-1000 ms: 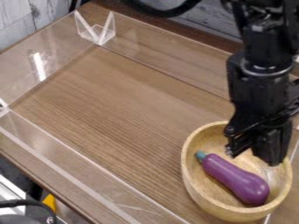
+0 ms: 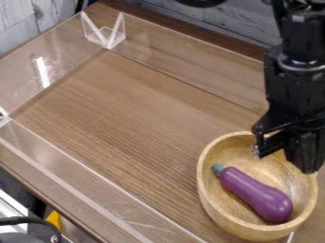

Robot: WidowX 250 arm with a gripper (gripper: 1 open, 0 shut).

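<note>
A purple eggplant toy (image 2: 257, 196) with a teal tip lies in a light yellow bowl (image 2: 218, 156) at the bottom right of the camera view. My black gripper (image 2: 284, 142) hangs over the back right part of the bowl, above the eggplant. Its fingers are partly cut off by the right edge; I cannot see clearly whether anything is between them.
A wooden surface (image 2: 114, 123) fills most of the view, clear in the middle and left. A clear plastic corner piece stands at the top left by a grey brick-patterned wall. Black cables lie at the bottom left.
My gripper has moved to the right and slightly up since a second ago. The eggplant and bowl look unchanged.
</note>
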